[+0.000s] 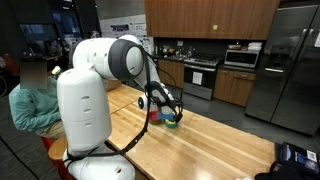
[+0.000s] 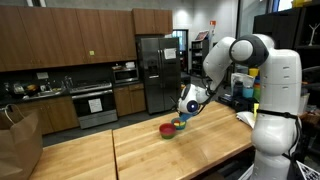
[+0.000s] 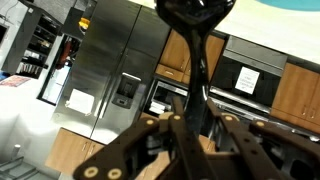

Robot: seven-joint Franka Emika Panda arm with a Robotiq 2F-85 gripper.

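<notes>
My gripper is shut on a long dark utensil, perhaps a spoon or ladle (image 3: 194, 45). In the wrist view it runs away from my fingers to a broad rounded end at the top, near a teal surface (image 3: 290, 4). A red bowl (image 2: 168, 130) and a green-and-teal bowl (image 2: 181, 125) stand side by side on the wooden table, and my gripper (image 2: 186, 111) is low over them. In exterior view 1 the red bowl (image 1: 154, 117) is on the left and the green-teal one (image 1: 172, 123) on the right. Something blue shows between them; the bowls' contents are hidden.
The wooden table (image 1: 215, 150) is mostly bare around the bowls. A dark object (image 1: 292, 160) lies at its right end. A person in teal (image 1: 35, 107) sits at the left. Kitchen cabinets, a stove (image 1: 199, 78) and a fridge (image 1: 285, 68) stand in the background.
</notes>
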